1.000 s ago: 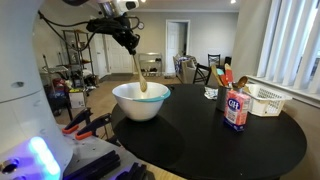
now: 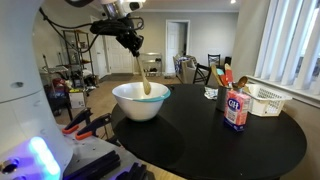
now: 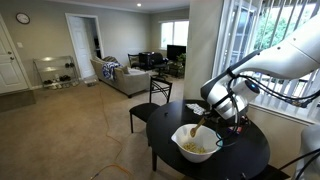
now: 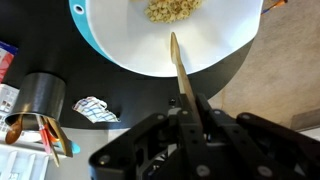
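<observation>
My gripper (image 2: pixel 136 50) is shut on a long wooden spoon (image 4: pixel 180 72), whose lower end reaches down to the white bowl. In the wrist view the spoon runs from between the fingers toward the bowl's near side. The white bowl (image 2: pixel 136 108) stands at the left of the dark round table in exterior view 1. Grain-like food (image 4: pixel 172 9) lies in its bottom, and a teal edge (image 4: pixel 92 35) shows along one side. Exterior view 2 shows the spoon (image 3: pixel 198 126) slanting over the bowl (image 3: pixel 187 147).
On the dark table (image 2: pixel 190 135) stand a red and blue carton (image 2: pixel 236 109), a white basket (image 2: pixel 265 101) and a metal utensil holder (image 4: pixel 42 93). A checked cloth (image 4: pixel 95 109) lies near the holder. The table's middle is clear.
The gripper and spoon have shifted slightly, the spoon's lower end moving a little to the right in exterior view 1. The bowl stays put.
</observation>
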